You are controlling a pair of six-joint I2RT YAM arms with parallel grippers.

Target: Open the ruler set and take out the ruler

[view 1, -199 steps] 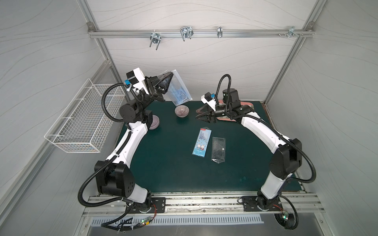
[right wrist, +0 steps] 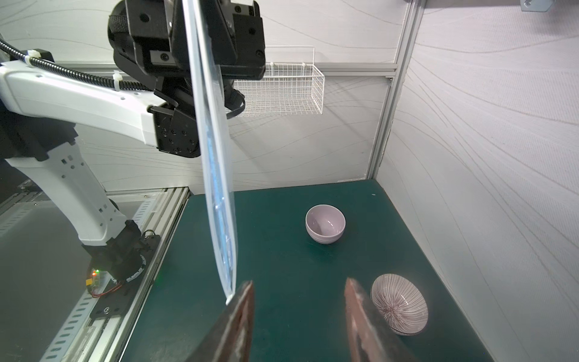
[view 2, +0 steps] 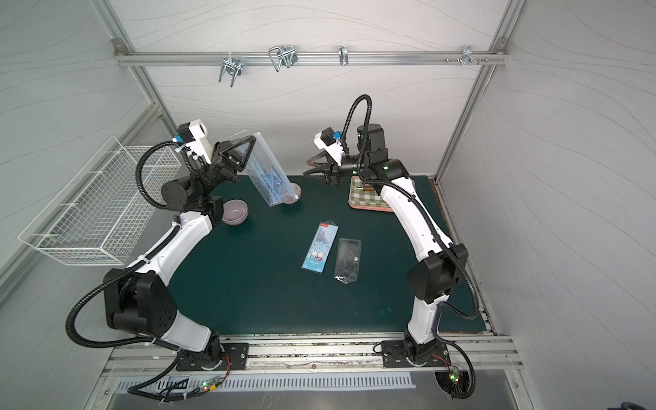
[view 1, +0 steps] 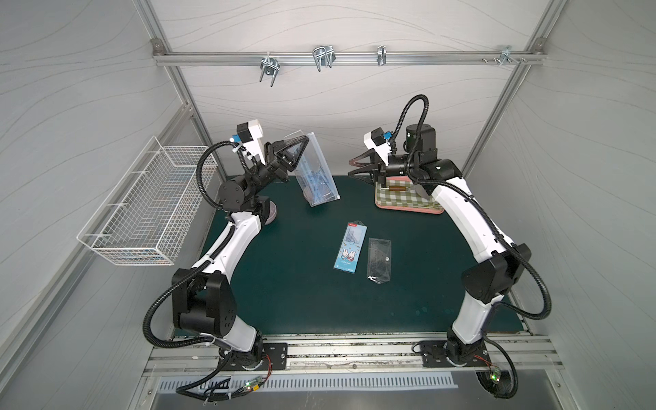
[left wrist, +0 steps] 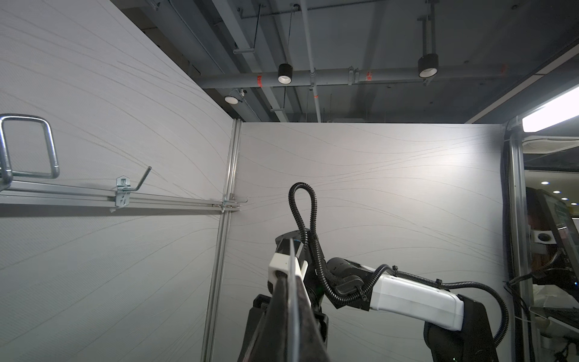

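A clear plastic pouch with blue ruler pieces [view 1: 316, 177] hangs tilted in the air from my left gripper [view 1: 304, 140], which is shut on its upper part. In the right wrist view the pouch [right wrist: 219, 181] appears edge-on, its lower corner close to one of my right fingers. My right gripper stands part open with nothing between its fingers, to the right of the pouch and apart from it in the top right view. On the table lie a blue printed card [view 1: 350, 247] and an empty clear sleeve with a snap [view 1: 379, 260].
Two bowls stand at the back left: a plain pink bowl [view 2: 235, 212] and a striped bowl [right wrist: 399, 303]. A checked tray [view 2: 369, 198] sits behind the right arm. A wire basket [view 1: 147, 205] hangs on the left wall. The front table is clear.
The left arm has moved slightly right, carrying the pouch lower and rightward, over the striped bowl. My right gripper has risen and shifted a little rightward toward the back.
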